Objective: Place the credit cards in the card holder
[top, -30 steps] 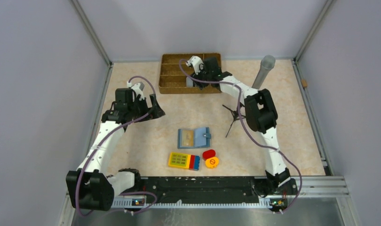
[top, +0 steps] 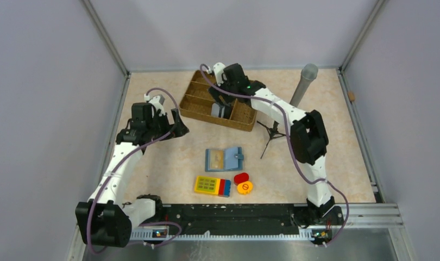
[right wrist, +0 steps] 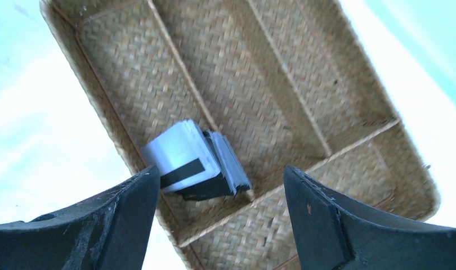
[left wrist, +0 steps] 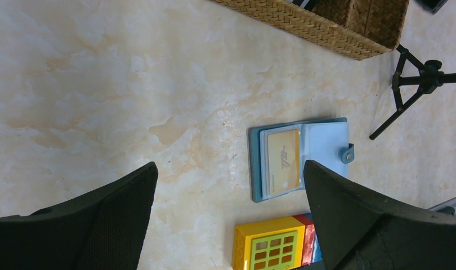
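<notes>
On the table in front of the basket lies an open blue card holder (top: 233,159), with a tan card (left wrist: 283,160) in its left half. Pale, flat card-like pieces (right wrist: 182,152) with a dark stripe, and darker ones beside them, lean in a corner compartment of the woven basket (top: 207,115). My right gripper is open above those pieces, nothing between its fingers. Well left of the card holder, my left gripper hangs open and empty over bare table.
A yellow toy block (top: 207,185) with red and blue parts, a red piece (top: 241,178) and a round orange piece (top: 245,187) lie in front of the card holder. A microphone stand (top: 305,84) rises right of the basket. Left-centre table is clear.
The basket has turned and shifted toward the front of the table. My right gripper has moved leftward and now shows spread fingers over the basket. The left arm has barely moved.
</notes>
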